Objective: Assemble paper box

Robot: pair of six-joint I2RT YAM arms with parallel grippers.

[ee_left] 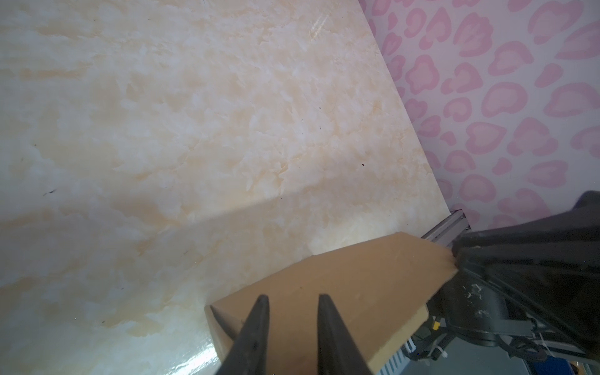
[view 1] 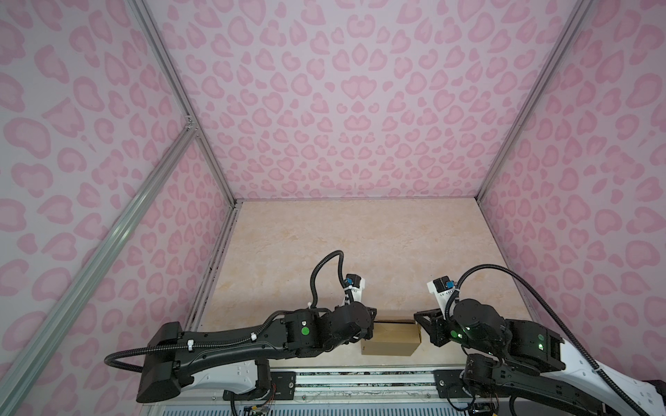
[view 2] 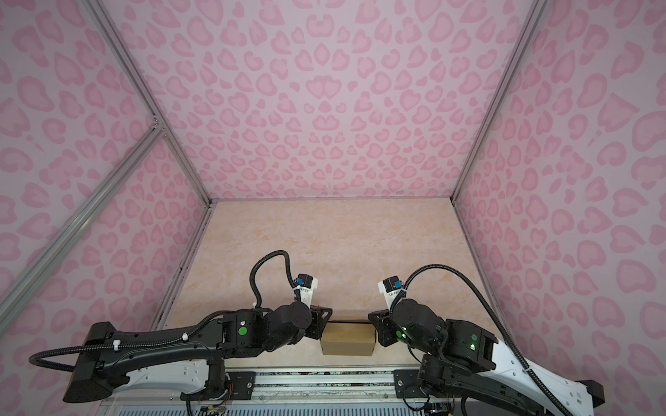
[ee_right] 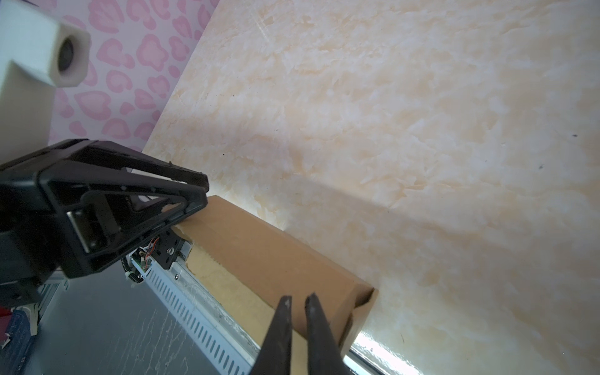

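Observation:
A brown cardboard box (view 1: 390, 341) (view 2: 347, 341) sits at the table's front edge between both grippers, its top flap (ee_left: 350, 278) (ee_right: 262, 253) folded over. My left gripper is at the box's left end, and its fingertips are blurred and apart in the left wrist view, over the cardboard. My right gripper is at the right end, its blurred fingertips a little apart over the flap near the corner. Both look part open; whether cardboard sits between the fingers cannot be told.
The bare marble-patterned table (view 1: 357, 242) is clear behind the box. Pink patterned walls with metal rails enclose it on three sides, and a metal rail (view 1: 360, 374) runs along the front below the box.

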